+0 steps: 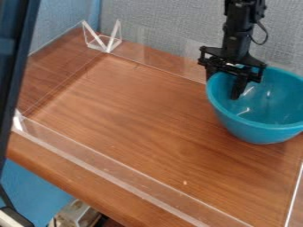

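Observation:
My black gripper (pixel 239 89) reaches down from the top at the back right, its fingers inside the left part of a large teal bowl (pixel 265 125). The gripper is shut on the bowl's left rim, as far as the view shows; the fingertips are partly hidden. The bowl rests upright at the right of the wooden surface and runs to the frame's edge.
The wooden tabletop (pixel 142 142) is clear across the middle and left, ringed by low transparent walls. A clear V-shaped bracket (pixel 103 43) stands at the back left. A dark frame edge (pixel 12 62) crosses the left side.

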